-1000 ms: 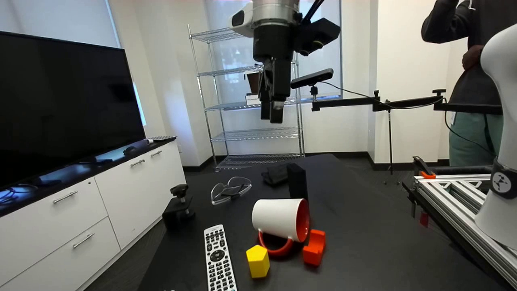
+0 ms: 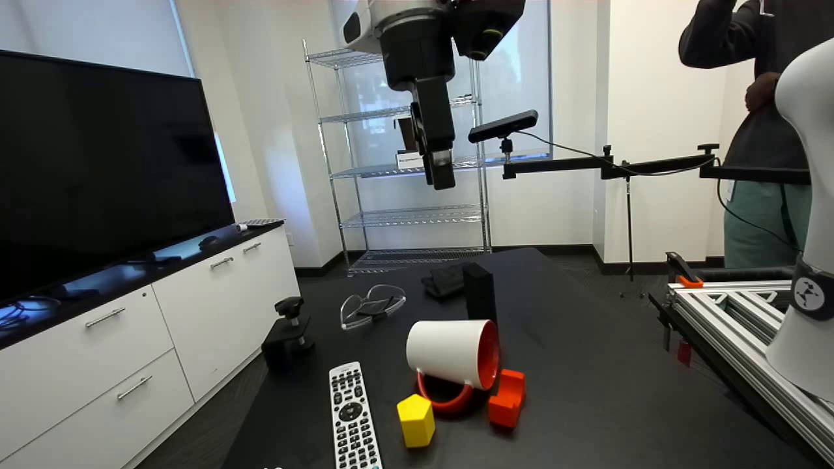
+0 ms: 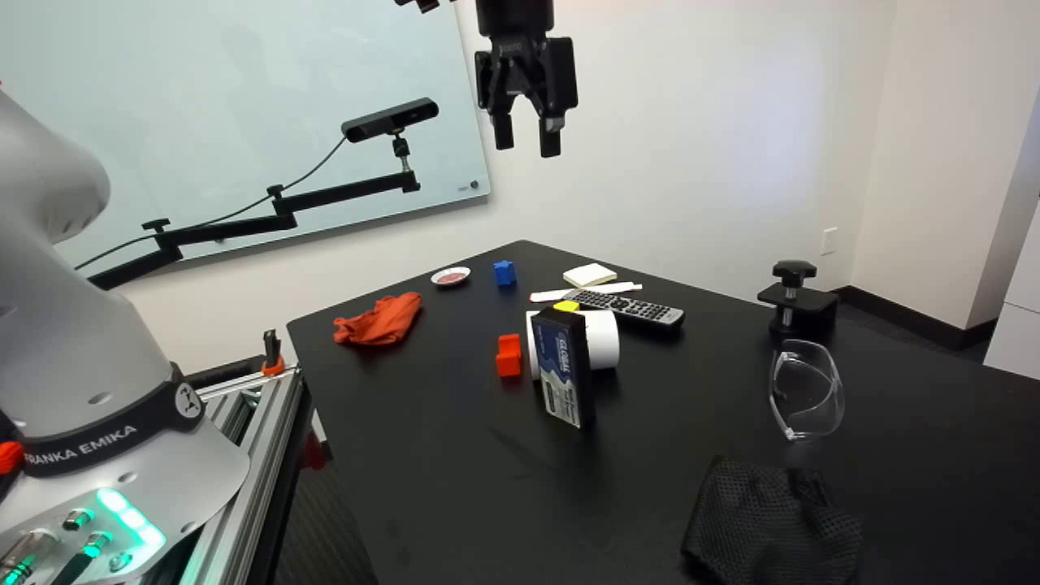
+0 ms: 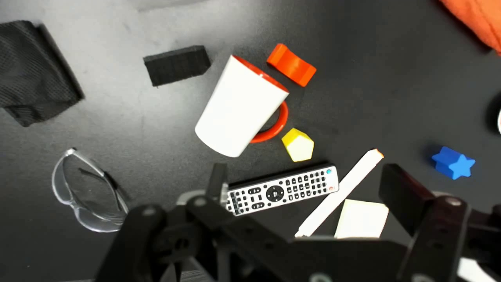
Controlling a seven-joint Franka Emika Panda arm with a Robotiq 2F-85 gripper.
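My gripper (image 3: 526, 145) hangs open high above the black table, with nothing between its fingers; in the wrist view the fingers stand wide apart along the lower edge. Below it a white mug (image 4: 239, 108) with a red inside and handle lies on its side. Near its mouth is a red-orange block (image 4: 291, 65), and by its handle a yellow pentagonal block (image 4: 298, 145). A grey remote (image 4: 284, 188) lies beside a white marker (image 4: 340, 192) and a pale square pad (image 4: 362, 218). A blue star-shaped block (image 4: 453, 162) sits apart to the right.
A black box (image 3: 562, 369) stands upright close to the mug. Clear glasses (image 3: 807, 390), a black mesh pouch (image 3: 770, 522), a clamp (image 3: 801, 297), an orange cloth (image 3: 380, 320) and a small dish (image 3: 450, 277) lie around. The table's near right, in exterior view 1, is bare.
The arm has shifted left and slightly up in exterior view 1, and the gripper has turned and tilted. The objects on the table have not moved.
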